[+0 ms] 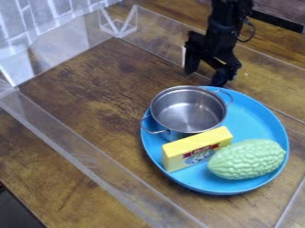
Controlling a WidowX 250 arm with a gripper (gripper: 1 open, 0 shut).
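A dark robot gripper (205,68) reaches down at the back of the table, behind the pot; its fingers are dark against dark wood, so their state is unclear. A steel pot (186,106) sits on a blue plate (259,121), along with a yellow box (195,150) at the front left and a pale green bumpy oval object (247,160) at the front right.
Bare wooden table (78,116) fills the left and middle. Clear transparent walls border the work area at the back, left and front.
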